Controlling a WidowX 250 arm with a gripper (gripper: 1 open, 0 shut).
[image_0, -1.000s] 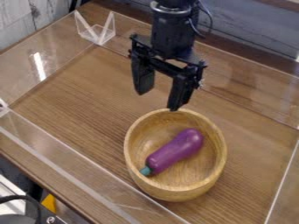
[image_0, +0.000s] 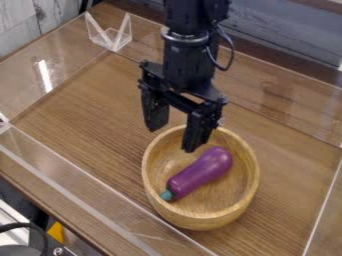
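Observation:
A purple eggplant (image_0: 203, 170) with a green stem lies tilted in a round wooden bowl (image_0: 233, 208) at the lower middle of the camera view. Above the bowl hangs my black gripper (image_0: 178, 127), open, its two fingers apart, with nothing seen between them. It is near the bowl's back rim and is not touching the eggplant.
The wooden table (image_0: 74, 110) has wide clear room at left and right. A clear wire-like or plastic object (image_0: 107, 32) stands at the back left. Dark cables lie at the lower left corner, and raised edges run along the back.
My gripper has moved a little toward the front of the table, closer to the bowl. The bowl and eggplant look unchanged.

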